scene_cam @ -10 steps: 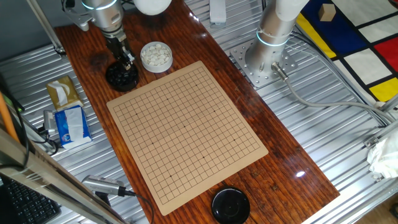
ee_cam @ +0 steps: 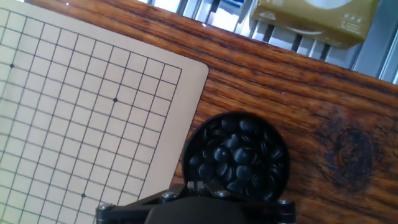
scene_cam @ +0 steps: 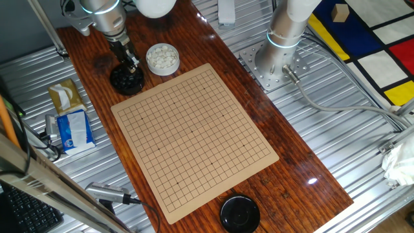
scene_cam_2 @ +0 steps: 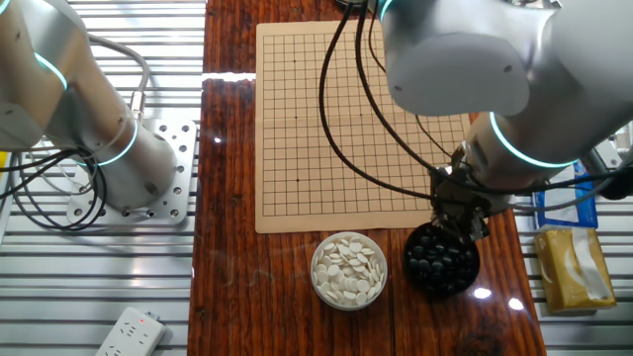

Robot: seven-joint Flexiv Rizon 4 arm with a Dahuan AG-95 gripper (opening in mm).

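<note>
A round black bowl (ee_cam: 205, 134) full of glossy black stones (ee_cam: 239, 152) stands just off one corner of the tan grid board (ee_cam: 93, 118). My gripper hangs over the near side of this bowl in the wrist view; its fingertips meet, and no stone shows between them. Exterior view 1 has the gripper (scene_cam: 134, 67) above the bowl's edge, pointing down. Part of the bowl is hidden behind the gripper (scene_cam_2: 463, 229) in exterior view 2. The board (scene_cam: 194, 139) is bare. White stones (scene_cam_2: 348, 269) fill a white bowl beside the black one.
A black round dish (scene_cam: 239, 213) lies past the board's far end from my gripper. Tissue packs, one gold (scene_cam: 66, 97) and one blue (scene_cam: 76, 131), rest off the wooden table (scene_cam: 284, 175). Black cables (scene_cam_2: 341, 148) loop from the arm across the view of the board.
</note>
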